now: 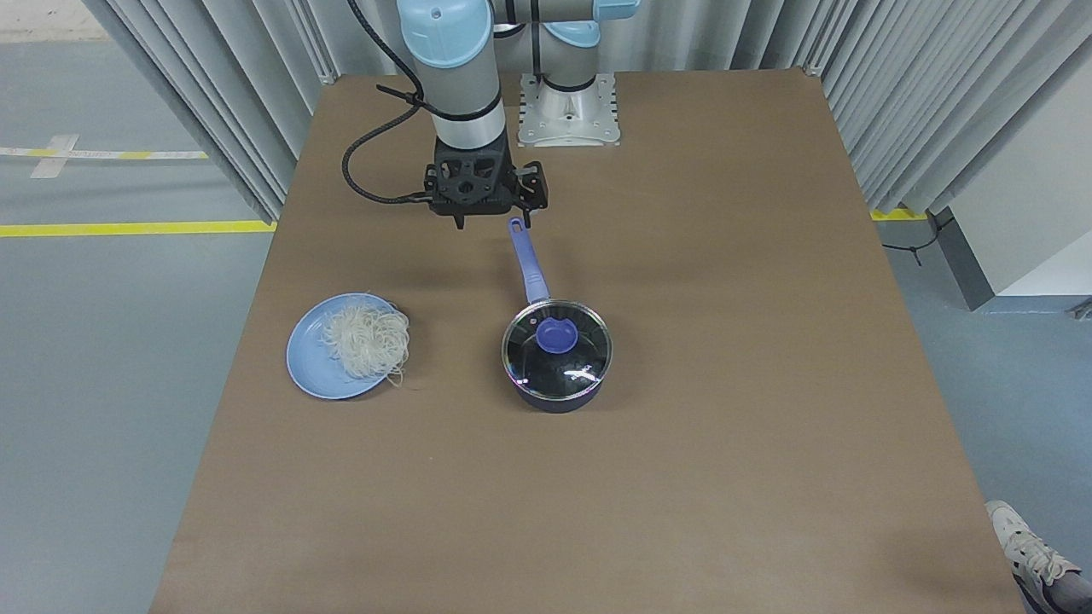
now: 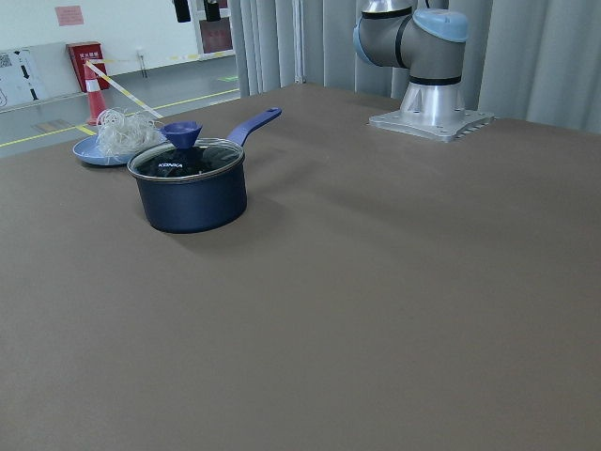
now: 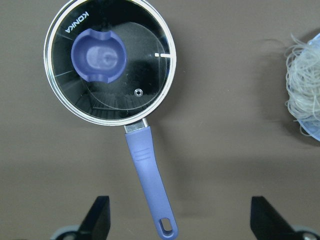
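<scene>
A dark blue saucepan (image 2: 192, 202) with a glass lid and purple knob (image 1: 555, 334) sits mid-table, its purple handle (image 3: 150, 180) pointing toward the arm. My black gripper (image 1: 493, 219) hangs above, near the handle's end. In the wrist view its two fingers (image 3: 97, 220) stand wide apart on either side of the handle's tip, nothing between them but the view of the handle below; it is open. A light blue plate (image 1: 312, 358) carrying a heap of pale noodles (image 1: 365, 338) lies left of the pan in the front view.
The brown table (image 1: 737, 409) is clear to the right of the pan and in the foreground. My arm's base plate (image 1: 568, 128) is at the back edge. A person's shoe (image 1: 1024, 542) shows on the floor at the lower right.
</scene>
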